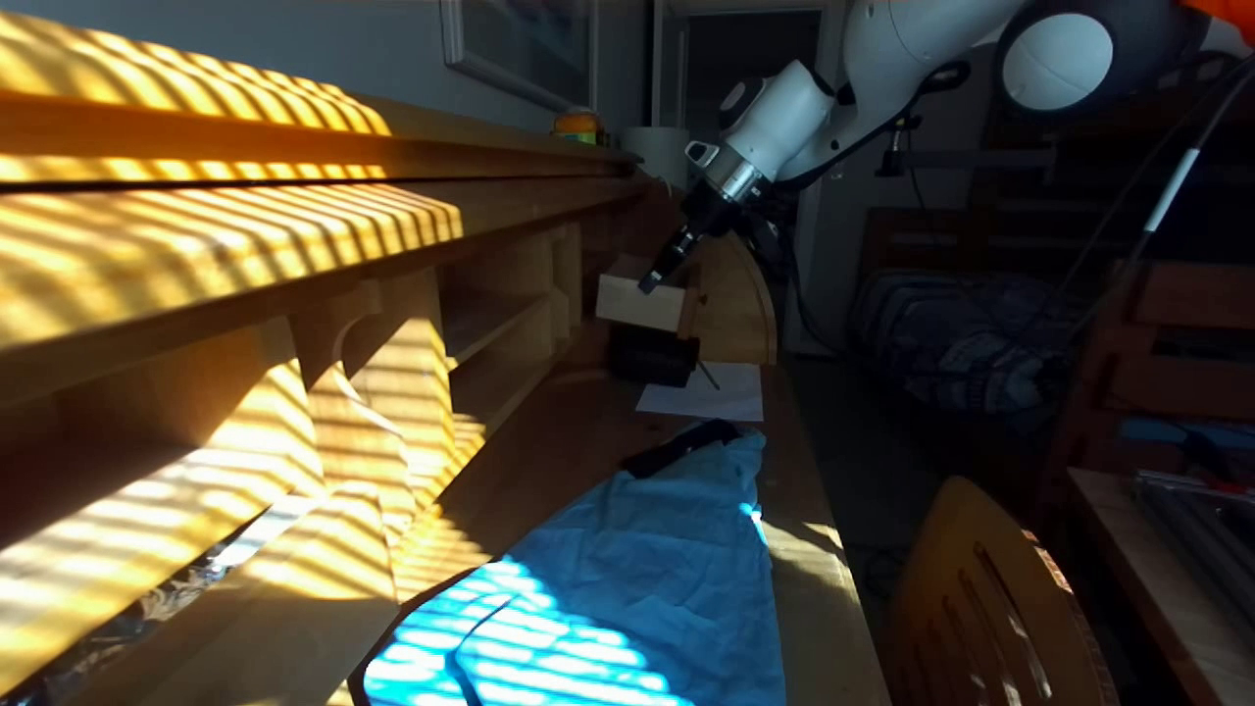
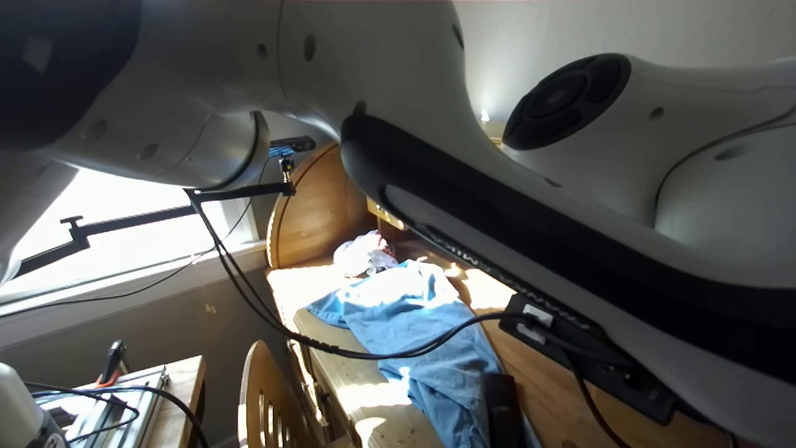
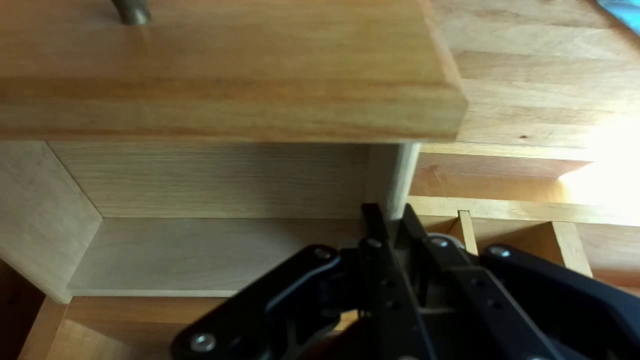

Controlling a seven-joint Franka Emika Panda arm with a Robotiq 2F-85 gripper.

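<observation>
My gripper is shut on the thin side wall of a small wooden drawer (image 3: 240,111), one finger on each side of that wall. The drawer's thick front panel carries a metal knob (image 3: 133,11), and its inside looks empty. In exterior view 1 the pale drawer (image 1: 638,304) is slightly tilted above a black box (image 1: 650,357) at the far end of the desk, and my gripper (image 1: 649,283) meets it from above right. The arm hides both drawer and gripper in exterior view 2.
Wooden cubbies (image 1: 500,312) line the desk's left side. A white sheet (image 1: 712,394) lies by the black box, and blue cloth (image 1: 659,553) with a dark object on it covers the nearer desk. A chair (image 1: 1000,600) stands to the right.
</observation>
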